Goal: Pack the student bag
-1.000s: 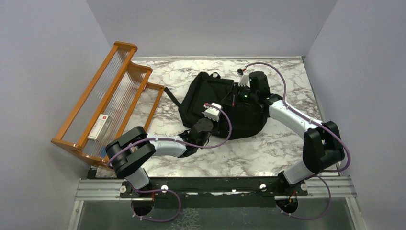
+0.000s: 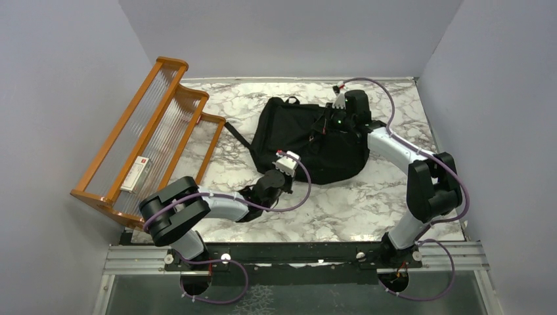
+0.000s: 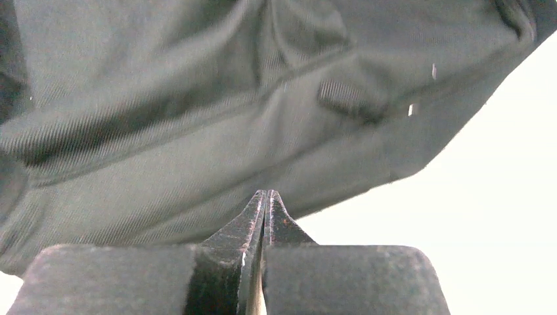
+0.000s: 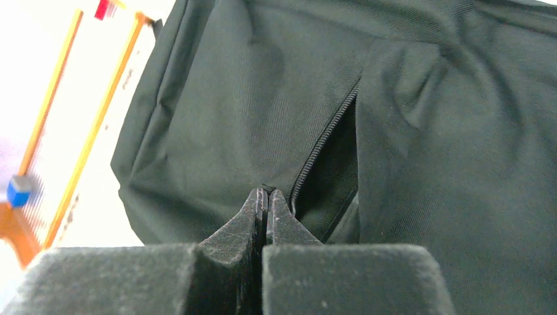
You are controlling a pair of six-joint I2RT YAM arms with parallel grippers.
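Observation:
The black student bag (image 2: pixel 341 164) lies on the marble table, its zipper part-open in the right wrist view, where the teeth (image 4: pixel 322 139) edge a dark gap. At the bag's near edge, my left gripper is shut with nothing between its fingers. The bag fabric (image 3: pixel 164 164) spreads beyond those fingertips, outside them. Over the bag's upper middle, my right gripper is shut, a small dark bit of the zipper pull tab showing at its tips. The rest of the tab is hidden by the fingers.
A slanted wooden rack (image 2: pixel 148 131) with clear ribbed panels stands at the left, holding a white-and-red box (image 2: pixel 135 174). A black strap (image 2: pixel 237 134) reaches from the bag towards it. Bare marble (image 2: pixel 328 220) lies in front of the bag.
My left gripper has gone from open around the zipper-end fabric to shut, and has drawn back towards the near edge. Its fingers missed the fabric at the zipper end and closed on nothing. The right gripper has moved up and away.

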